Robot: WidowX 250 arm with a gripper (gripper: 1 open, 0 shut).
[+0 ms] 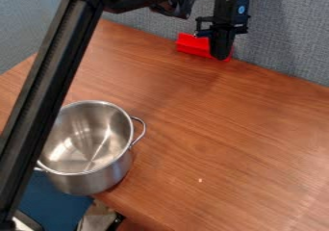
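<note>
My black gripper [220, 48] points down at the back of the table against the grey wall, its fingertips low over a red block [193, 44] lying there. The fingers look shut, partly covering the block's right end; whether anything is between them is hidden. A steel pot [92, 167] with side handles sits at the lower left, apparently empty, partly behind the black arm bar.
The wooden table [232, 148] is clear across the middle and right. A grey fabric wall [290, 42] runs along the back edge. Below the pot, past the table's edge, is a dark blue area.
</note>
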